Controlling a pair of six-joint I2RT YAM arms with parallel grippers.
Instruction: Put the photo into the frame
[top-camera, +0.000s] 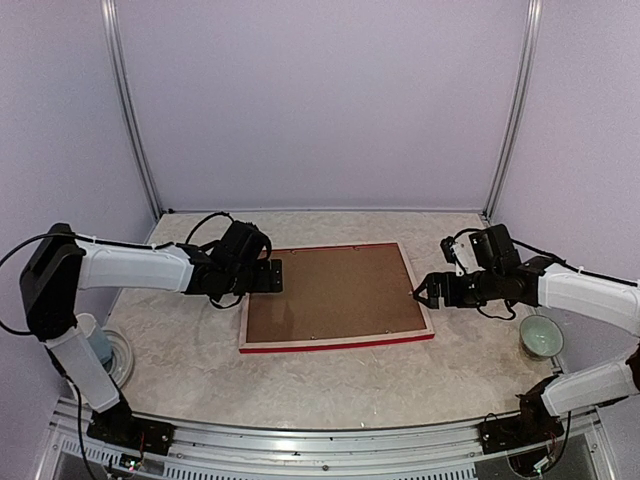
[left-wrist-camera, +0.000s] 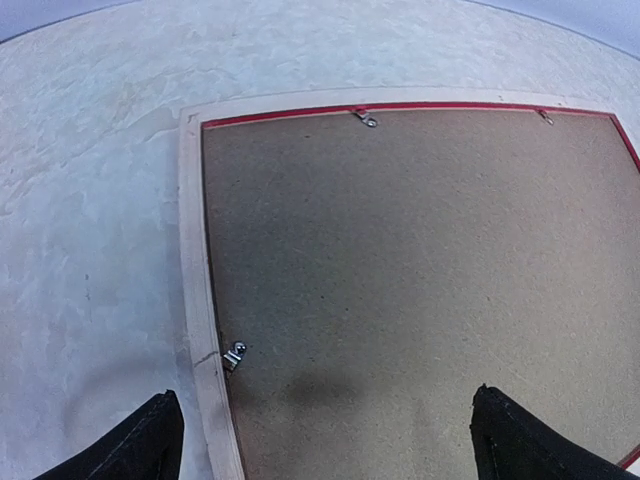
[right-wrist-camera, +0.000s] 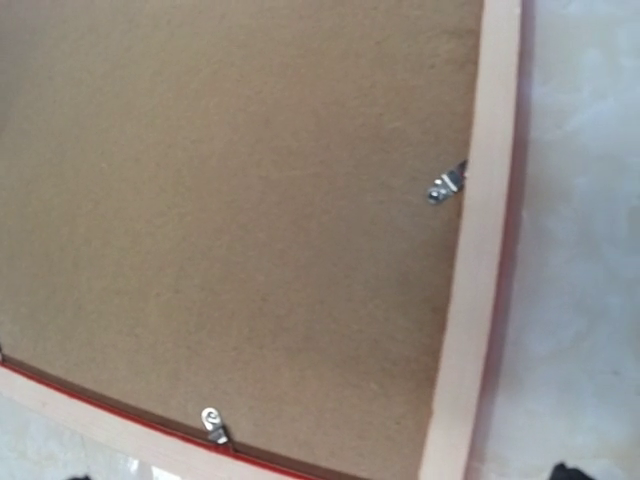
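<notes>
The picture frame (top-camera: 336, 345) lies in the middle of the table, brown backing board (top-camera: 335, 292) up, with metal clips (right-wrist-camera: 445, 184) along its inner edges. My left gripper (top-camera: 270, 275) is open above the frame's left side; in the left wrist view its two fingers straddle that side and the board. My right gripper (top-camera: 432, 291) is open at the frame's right edge, its fingertips barely showing at the bottom of the right wrist view. No photo can be made out.
A green bowl (top-camera: 541, 336) sits at the right edge, a white coiled or stacked item (top-camera: 120, 365) at the left edge. The table (top-camera: 340, 390) is clear in front of and behind the frame.
</notes>
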